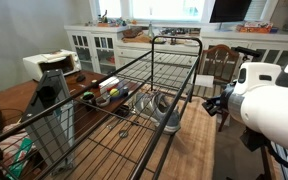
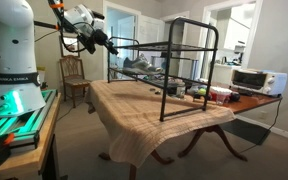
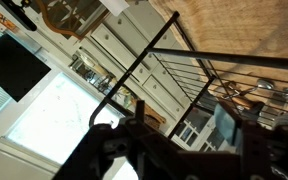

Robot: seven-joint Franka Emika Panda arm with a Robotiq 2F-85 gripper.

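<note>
My gripper (image 1: 215, 103) hangs in the air to the right of a black wire rack (image 1: 174, 40), with nothing seen between its fingers. In the wrist view the dark fingers (image 3: 134, 125) are spread apart, so the gripper is open. A grey sneaker (image 1: 166, 112) rests within the rack, left of the gripper and apart from it. From the other side, a sneaker (image 2: 140, 65) shows behind the rack's bars. Beneath the fingers the wrist view takes in the rack's wires (image 3: 254, 60); a pale, blurred patch by the right finger cannot be made out.
Several small items (image 1: 106, 97) and a dark mesh stand (image 1: 52, 115) lie on the rack's far side. A white toaster oven (image 1: 52, 65) stands at the back left. The tan cloth on the table is bare right of the rack; a chair (image 1: 220, 62) stands beyond.
</note>
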